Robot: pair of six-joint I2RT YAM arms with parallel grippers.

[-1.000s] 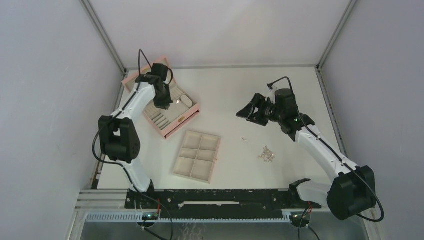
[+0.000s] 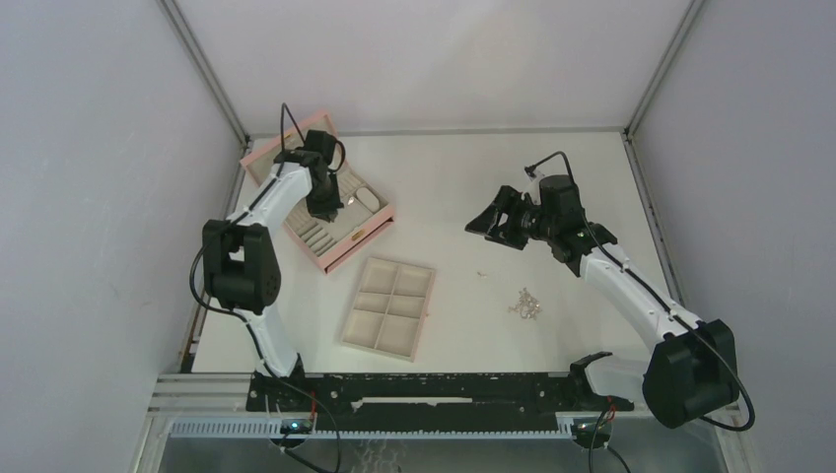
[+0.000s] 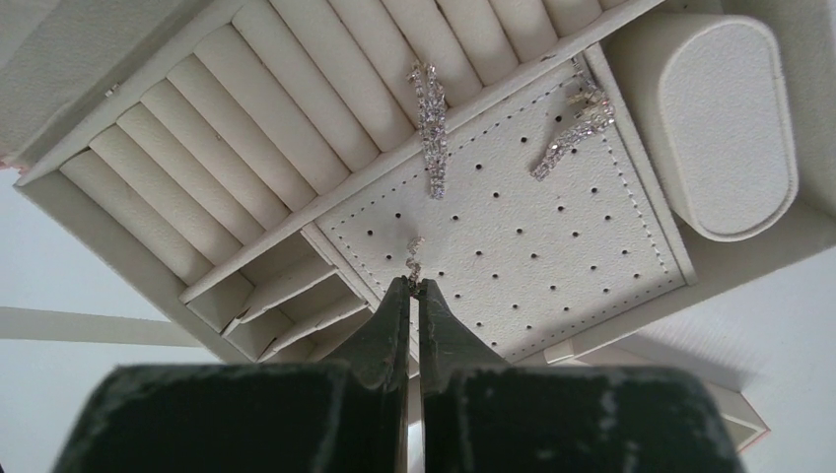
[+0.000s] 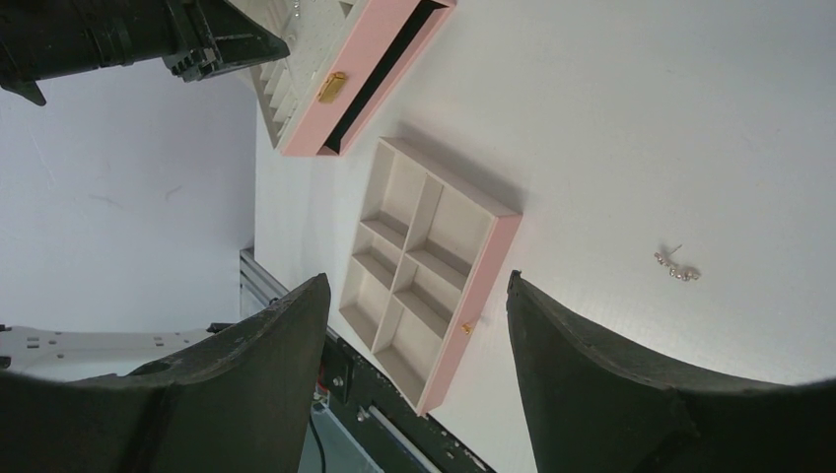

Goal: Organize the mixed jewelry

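Note:
Over the pin-holed board (image 3: 582, 266) of the pink jewelry box (image 2: 361, 242), my left gripper is shut on a small sparkling earring (image 3: 415, 251). The earring points away from the fingertips; whether it touches the board I cannot tell. Two other sparkling pieces rest in the box: a long earring (image 3: 434, 138) by the ring rolls and a cluster (image 3: 582, 128) at the board's far corner. My right gripper hangs open and empty above the table. A small earring (image 4: 677, 266) lies alone on the table, and a jewelry pile (image 2: 528, 304) lies nearer the front.
A divided tray (image 2: 366, 304) with empty compartments stands in front of the box. The padded cushion (image 3: 730, 128) fills one box corner. Behind the left arm leans the open lid (image 2: 261, 161). The table's back right is clear.
My left gripper has shifted slightly right and toward the front over the box, staying shut. The right arm and the loose jewelry on the table look the same.

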